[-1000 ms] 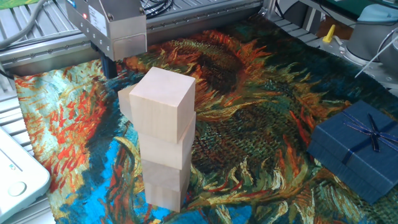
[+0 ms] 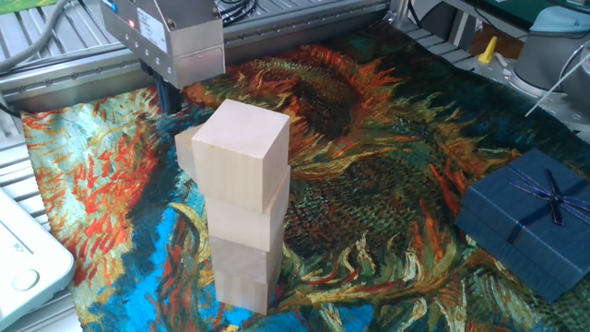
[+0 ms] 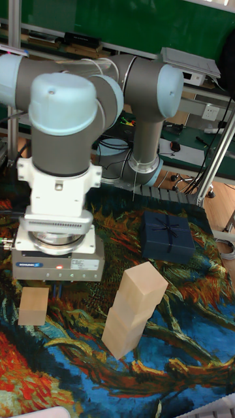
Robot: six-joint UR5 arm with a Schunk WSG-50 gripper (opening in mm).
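Note:
Several pale wooden blocks stand in a tower point(image 2: 241, 171), slightly out of line with one another, at the middle left of exterior view 2. Another wooden block point(image 3: 33, 305) is separate from the tower point(image 3: 136, 306); in exterior view 2 that loose block point(image 2: 185, 154) is mostly hidden behind the tower. My gripper point(image 2: 170, 98) is beyond the blocks, its grey housing above one visible dark finger. From exterior view 3, the gripper housing hangs above and behind the loose block, with its fingers out of sight. How far the gripper's fingers stand apart and anything between them cannot be made out.
A dark blue gift box point(image 2: 530, 221) with a ribbon sits to the right of the tower in exterior view 2. A white device point(image 2: 28, 263) occupies the left edge. Between tower and box, the patterned cloth point(image 2: 387, 184) is clear.
My gripper has shifted slightly to the right in exterior view 2 since about a second ago. The tower, loose block and blue box have stayed in place.

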